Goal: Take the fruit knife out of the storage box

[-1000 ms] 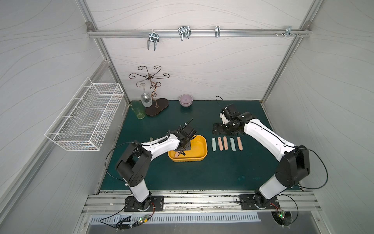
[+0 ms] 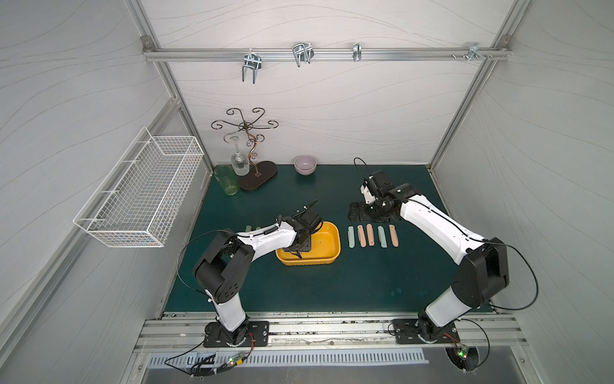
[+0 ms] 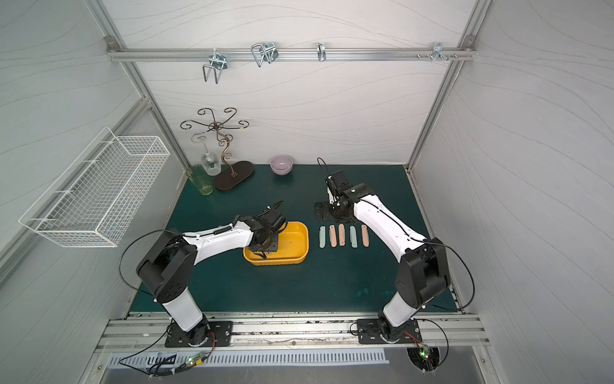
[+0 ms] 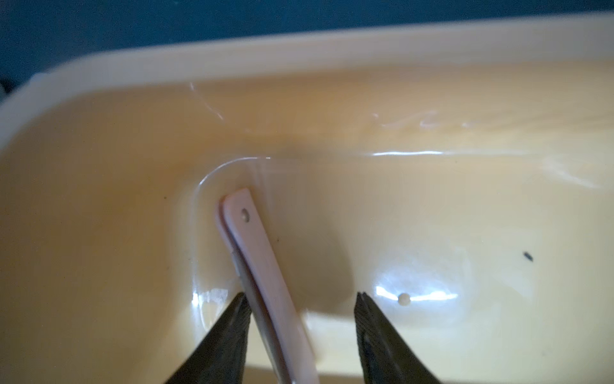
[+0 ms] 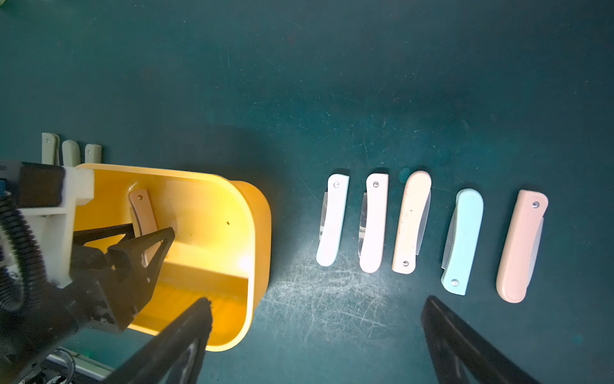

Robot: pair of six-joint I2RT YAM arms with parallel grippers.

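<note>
A pink fruit knife [image 4: 273,281] lies in the yellow storage box [image 5: 261,256], slanting between the fingers of my left gripper. That gripper is down inside the box with its fingers apart. The knife is close to the left finger [image 4: 220,345]; whether they touch I cannot tell. Its lower end runs out of the left wrist view. In the right wrist view, the left arm partly covers the knife [image 5: 143,214]. My right gripper is open and empty, held above the table to the right of the box.
Several pink and pale green knives lie in a row right of the box, among them a green knife [image 5: 461,242]. More pale knives [image 5: 71,153] sit left of the box. A bowl [image 2: 305,164] and a metal stand [image 2: 257,174] are at the back.
The knife in the box has turned and now leans the other way, its blade on the opposite side. My left arm has shifted slightly; the right arm is still.
</note>
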